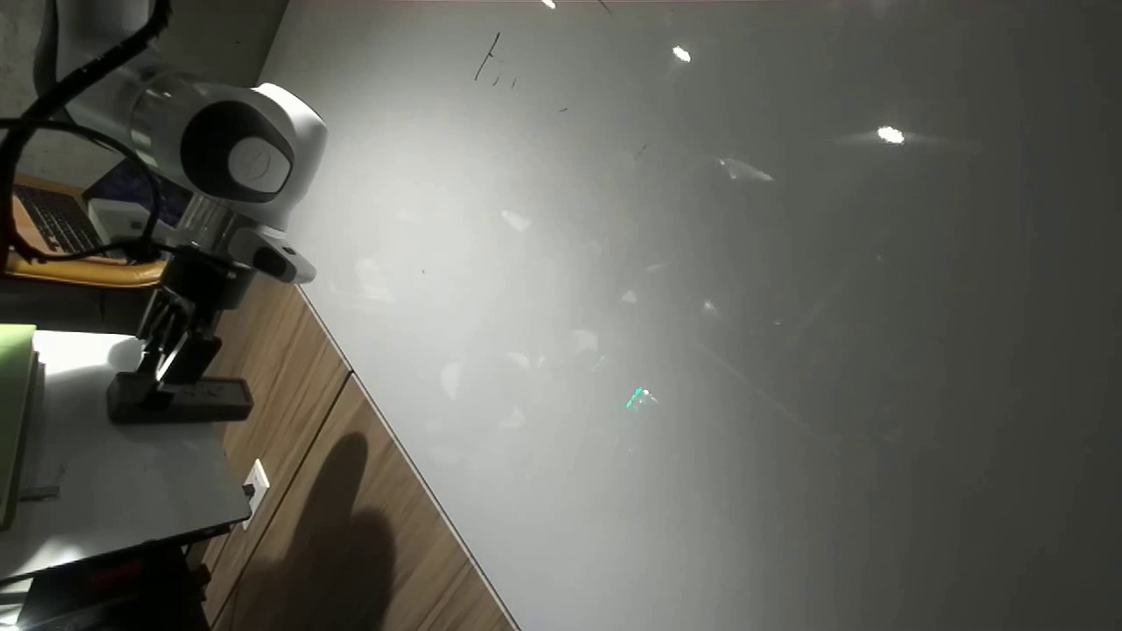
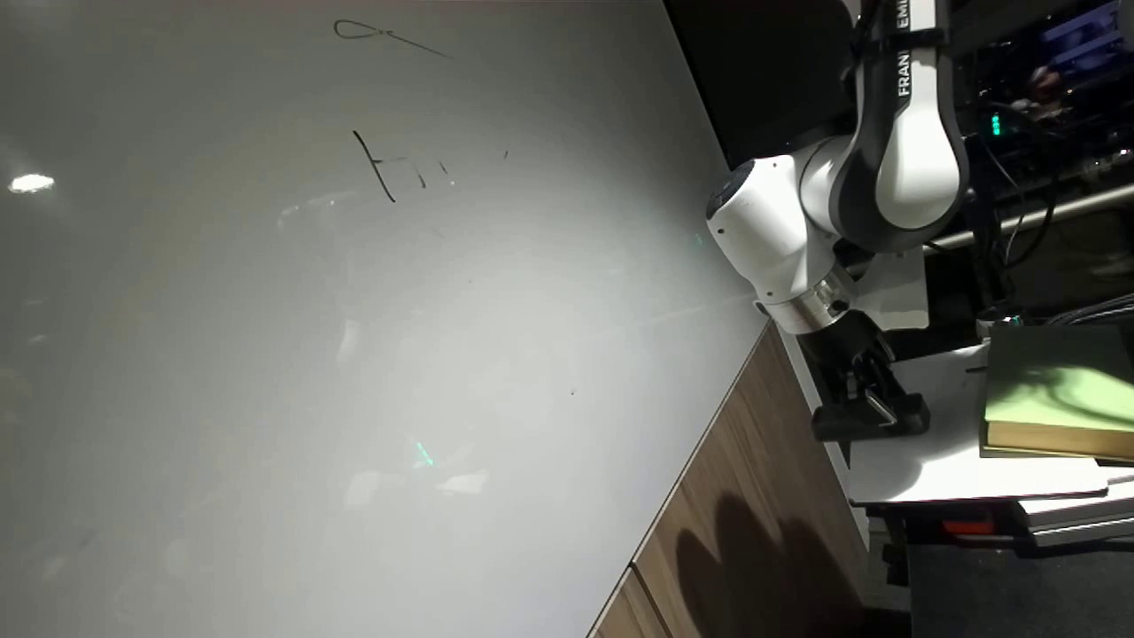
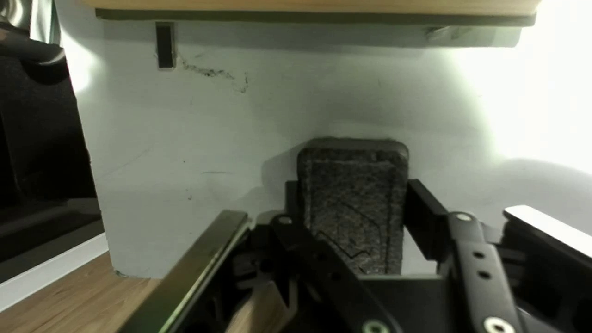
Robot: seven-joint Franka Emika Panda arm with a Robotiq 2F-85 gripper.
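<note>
A dark grey block with a felt-like face, looking like a whiteboard eraser (image 1: pixel 216 400) (image 2: pixel 904 416) (image 3: pixel 355 205), is pinched between the fingers of my gripper (image 1: pixel 168 380) (image 2: pixel 869 402). In the wrist view one finger presses on each side of it, and its lower part is hidden by the gripper. It is over the white tabletop (image 1: pixel 126 478) (image 3: pixel 183 138), with its outer end reaching towards the wood panel in exterior view 1. Whether it touches the tabletop I cannot tell.
A large whiteboard (image 1: pixel 673 315) (image 2: pixel 404 319) fills both exterior views, with black strokes (image 2: pixel 374 168) and small green specks (image 2: pixel 425 455) on it. A green-covered book (image 2: pixel 1063 399) lies on the tabletop. Wood panelling (image 1: pixel 305 421) runs below the board.
</note>
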